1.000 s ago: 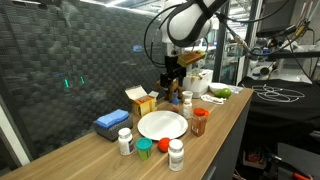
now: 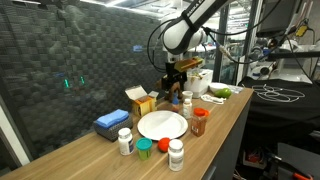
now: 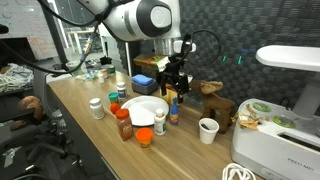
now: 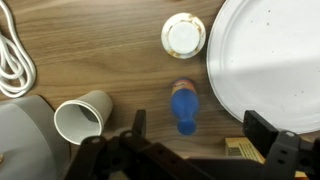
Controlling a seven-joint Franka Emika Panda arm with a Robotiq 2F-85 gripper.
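Note:
My gripper stands open above a small blue bottle (image 4: 183, 103), with one finger to each side of it in the wrist view and nothing held. That bottle (image 3: 174, 113) is upright on the wooden counter in exterior view 2, below the gripper (image 3: 178, 79). Exterior view 1 has the gripper (image 2: 175, 84) partly dark against the wall, over the bottle's upper end. A round white plate (image 4: 280, 70) lies beside the bottle. A white-lidded jar (image 4: 183, 35) and a white paper cup (image 4: 83, 118) are also close by.
A yellow box (image 2: 141, 102) and a blue container (image 2: 113, 123) line the wall. Red-orange jars (image 3: 124, 124), a green-lidded jar (image 2: 144, 147) and white jars (image 2: 176, 155) surround the plate. A white appliance (image 3: 275, 140) borders the counter's right end in exterior view 2.
In exterior view 1 the arm has shifted slightly downward over the last second. The objects on the counter appear unmoved.

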